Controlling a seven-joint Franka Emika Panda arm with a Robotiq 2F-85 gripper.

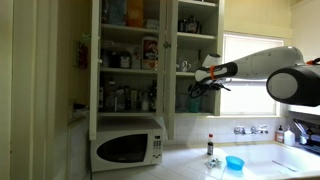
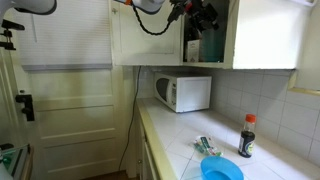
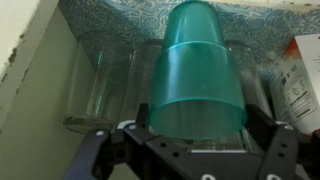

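A teal cup fills the middle of the wrist view, its wide end toward the camera. My gripper reaches it, one finger on each side of its wide end. Whether the fingers press on the cup or stand a little apart from it cannot be told. From outside, the gripper is at the lower right shelf of the open cupboard, where the teal cup shows just below it. In the other exterior view, the cup is partly hidden by dark gripper parts.
Clear glasses flank the cup, and a white-and-red box stands to its right. A cupboard wall is close on the left. Below are a microwave, a dark bottle and a blue bowl on the counter.
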